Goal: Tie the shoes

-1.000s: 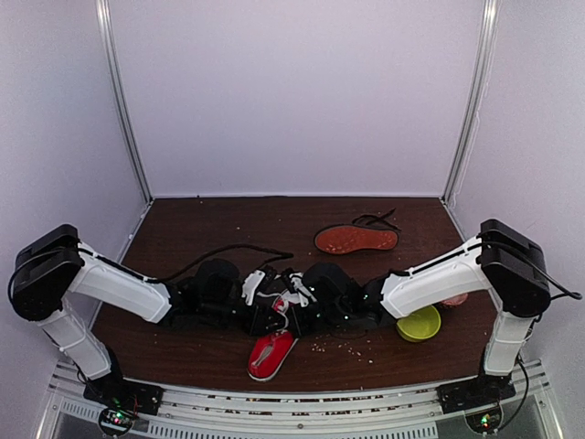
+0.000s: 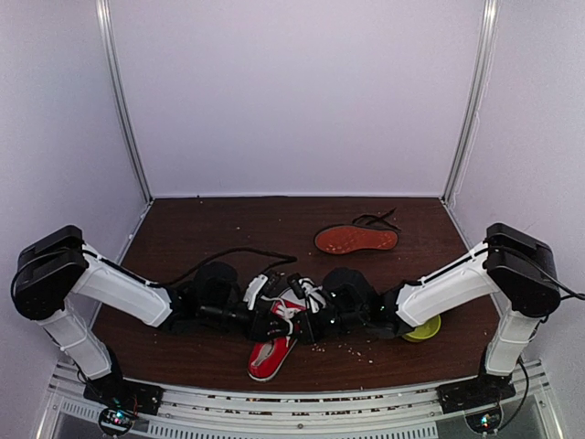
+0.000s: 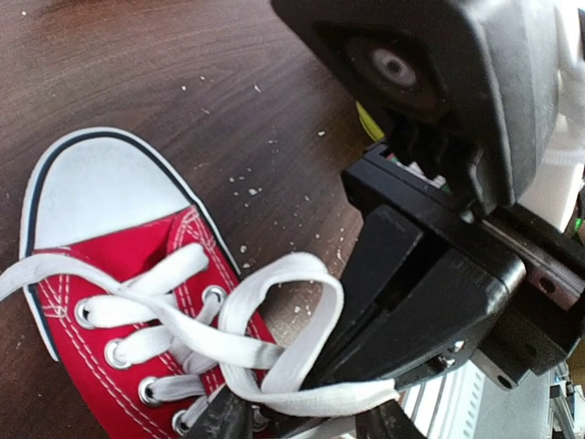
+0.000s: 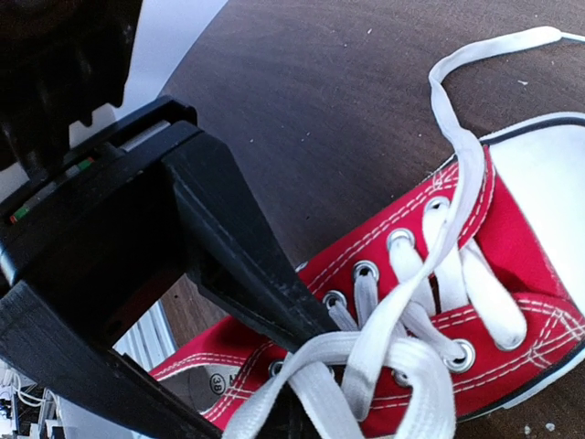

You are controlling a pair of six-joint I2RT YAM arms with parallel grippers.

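Observation:
A red canvas shoe with a white toe cap lies under both grippers. White lace runs through its eyelets, and a free end trails past the toe. In the left wrist view, my left gripper is over the tongue, its fingers apart with lace crossing between them. The right gripper's fingers are close together there, and a lace loop curls around their tips. Lace covers my right gripper at the bottom of its own wrist view; whether it pinches any is hidden.
A second shoe lies on its side at the back right, red sole showing, with dark laces. The yellow-green bowl sits partly beneath the right forearm. Small crumbs dot the dark table; its back left is clear.
The right gripper and forearm have shifted a little to the right, covering more of the bowl. My left arm has hardly moved, and the shoe stays in place.

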